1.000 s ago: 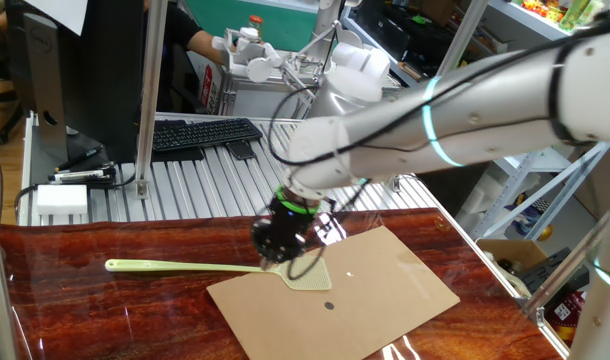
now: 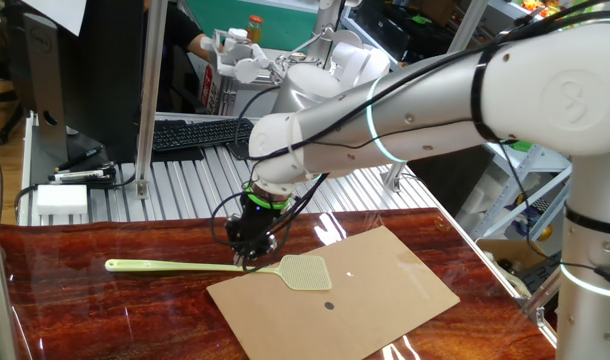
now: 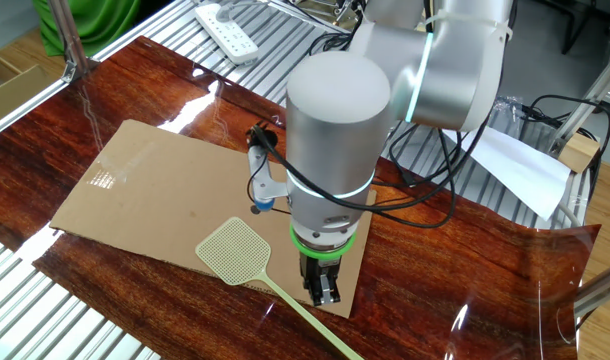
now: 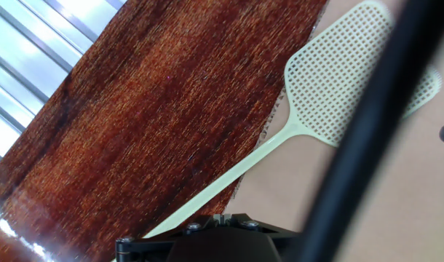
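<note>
A pale green fly swatter [image 2: 306, 272] lies flat, its meshed head on the cardboard and its long handle [image 2: 175, 266] stretching left over the wood-look tabletop. My gripper [image 2: 252, 255] points down close to the head end of the handle. From the other side, the gripper [image 3: 326, 296] appears just beside the handle, with no clear contact. The wrist view has the gripper's dark front at the bottom edge, covering part of the handle, while the swatter head [image 4: 346, 73] is partly blocked by a black cable. Whether the fingers are apart does not show clearly.
A brown cardboard sheet [image 2: 370, 295] with a small dark spot lies on the glossy tabletop [image 2: 75, 310]. Behind stand a keyboard [image 2: 200, 134] and a white box [image 2: 62, 199] on slatted metal. Loose cables [image 3: 425, 215] hang around the wrist. The tabletop's left front is clear.
My arm and gripper have moved left in exterior view 1, from above the swatter's head towards its handle, lately. The swatter and cardboard have stayed put.
</note>
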